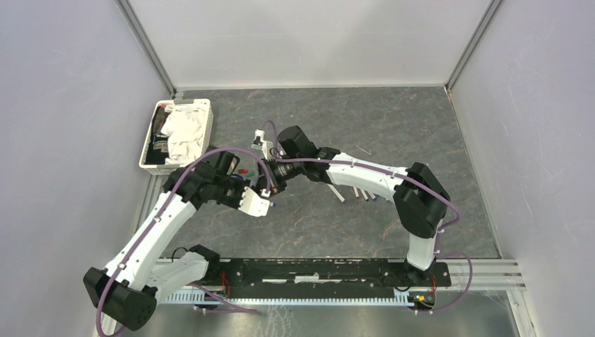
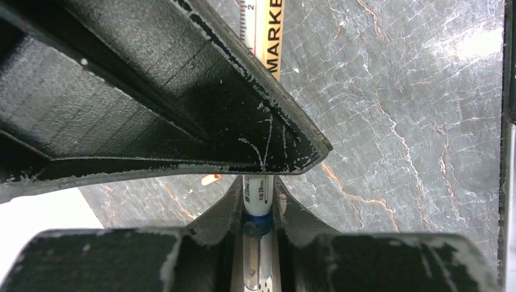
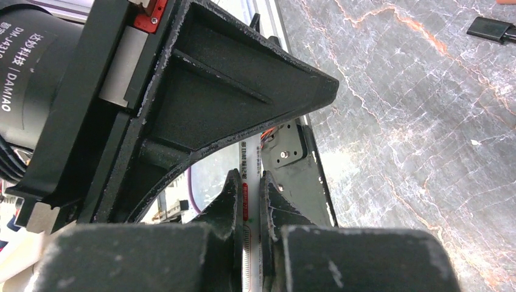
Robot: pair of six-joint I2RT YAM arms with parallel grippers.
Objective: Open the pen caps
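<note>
A white marker (image 2: pixel 258 188) with a blue band and a clear end stands upright in the left wrist view, between the fingers of my left gripper. The fingers flank it closely; whether they press on it is hard to make out. A large black finger (image 2: pixel 268 140) of the other gripper crosses in front of the marker. Further up, a printed stretch with a yellow strip shows. In the right wrist view my right gripper is shut on a white marker body (image 3: pixel 248 164), apparently the same one. From above, the two grippers meet and hide it.
Several pens (image 1: pixel 356 193) lie on the grey table right of centre, under the right arm. A white basket (image 1: pixel 208 123) with cloth stands at the back left. A black piece (image 3: pixel 487 28) lies on the table. The table's back right is clear.
</note>
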